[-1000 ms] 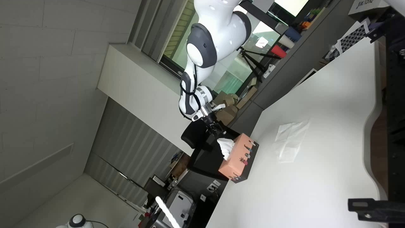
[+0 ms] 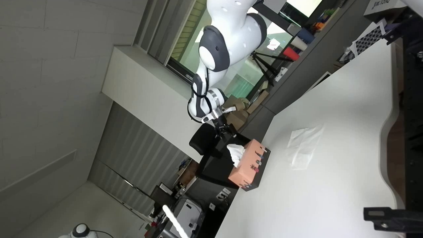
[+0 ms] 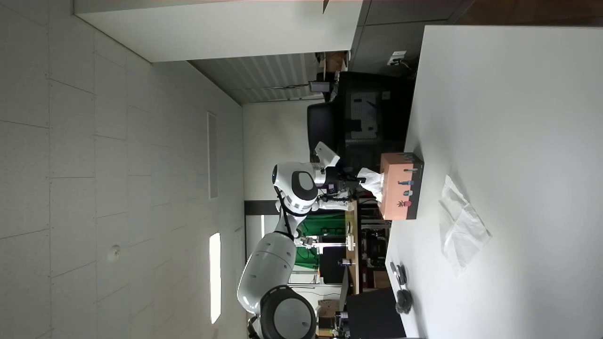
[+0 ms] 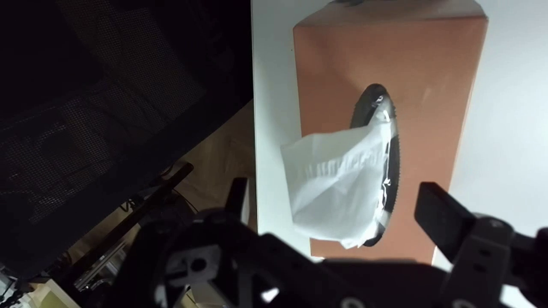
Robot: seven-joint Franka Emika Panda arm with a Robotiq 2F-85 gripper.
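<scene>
An orange tissue box point(image 2: 250, 163) stands near the edge of the white table, and a white tissue point(image 2: 236, 154) pokes out of its slot. In the wrist view this tissue point(image 4: 336, 182) leans over to the left of the dark slot, with the box top point(image 4: 334, 66) around it. My gripper hovers above the box with its fingers wide apart; nothing is held between them. Exterior view 2 has the gripper point(image 3: 360, 181) close to the tip of the tissue point(image 3: 371, 183); whether they touch, I cannot tell.
A loose white tissue point(image 3: 460, 226) lies flat on the table point(image 3: 525, 141) beside the box. Small dark items point(image 3: 402, 299) rest along the table's edge. A black office chair point(image 3: 322, 127) stands beyond that edge. Most of the tabletop is bare.
In exterior view 1 the arm and gripper have shifted slightly to the right. The tissue box and the loose tissue have stayed in place.
</scene>
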